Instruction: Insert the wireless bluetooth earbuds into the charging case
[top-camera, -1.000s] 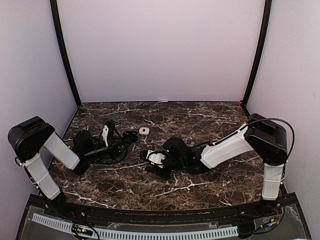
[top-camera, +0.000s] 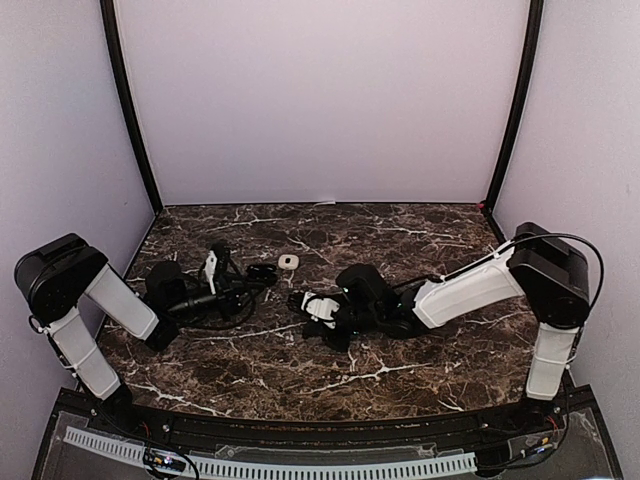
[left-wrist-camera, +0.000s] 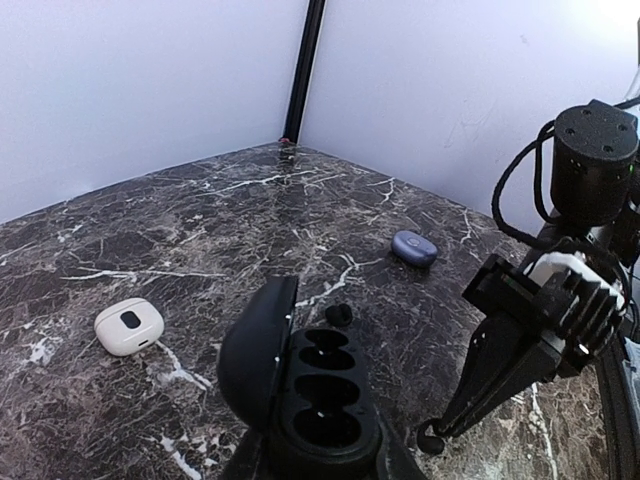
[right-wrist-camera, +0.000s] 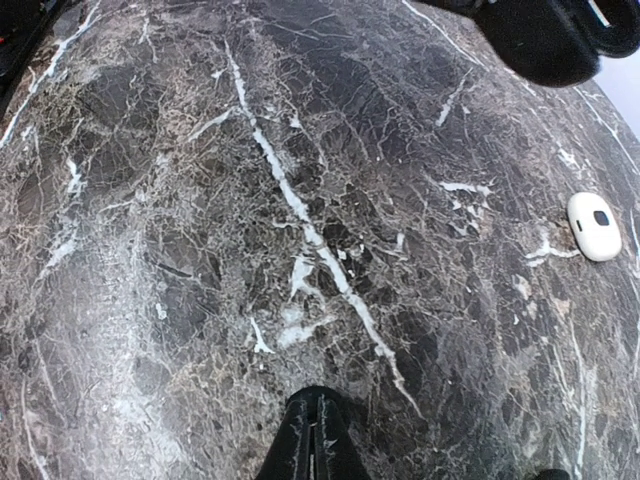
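My left gripper (top-camera: 255, 280) holds the open black charging case above the table, its lid upright and the visible compartments empty; the case also shows at the top of the right wrist view (right-wrist-camera: 535, 40). My right gripper is shut on a black earbud (right-wrist-camera: 315, 398), low over the table to the right of the case. In the left wrist view this earbud (left-wrist-camera: 432, 435) shows at the right gripper's tips. A second small black earbud lies on the table beyond the case, partly seen at the bottom edge of the right wrist view (right-wrist-camera: 550, 475).
A white case (left-wrist-camera: 129, 325) lies on the marble table (top-camera: 400, 380) at the back, left of centre. A purple-grey case (left-wrist-camera: 413, 248) lies farther right, hidden behind the right arm in the top view. The table's front is clear.
My right gripper has moved a little to the right. The left gripper and the case have stayed put.
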